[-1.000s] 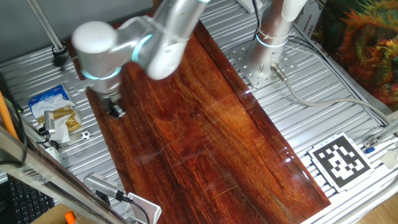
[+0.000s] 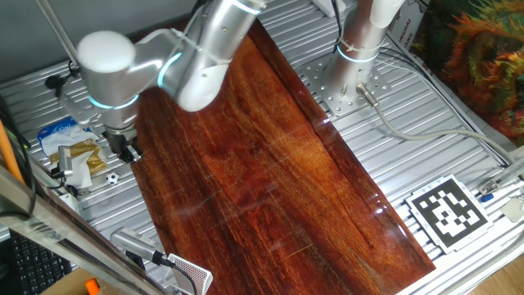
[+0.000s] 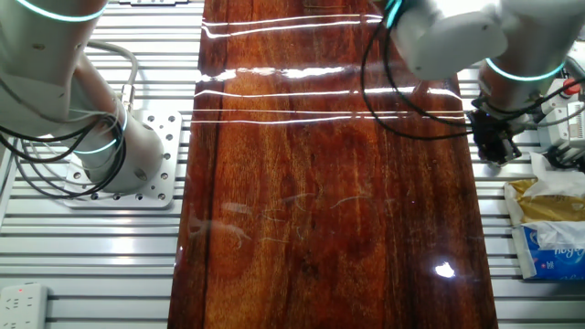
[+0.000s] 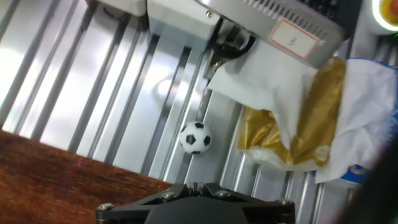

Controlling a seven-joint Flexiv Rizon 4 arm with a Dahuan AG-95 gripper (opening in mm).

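Note:
A small black-and-white soccer ball (image 4: 196,137) lies on the slatted metal table, between the wooden board and a crumpled tissue pack. Exterior view 1 also shows the ball (image 2: 113,178), below and to the left of my gripper (image 2: 133,155). That gripper hangs by the board's left edge, apart from the ball. At the bottom of the wrist view the dark fingers of the gripper meet, with nothing visible between them. In exterior view 2 the gripper (image 3: 496,148) is just off the board's right edge; the ball cannot be made out there.
The glossy wooden board (image 2: 246,164) is bare. A blue, white and gold tissue pack (image 4: 317,118) lies beyond the ball. Grey metal equipment (image 4: 292,28) borders that area. A marker board (image 2: 448,212) lies at the right, and a camera (image 2: 137,244) stands near the front.
In exterior view 1 the arm has swung left from over the board to its left edge. Ball and tissue pack stay put.

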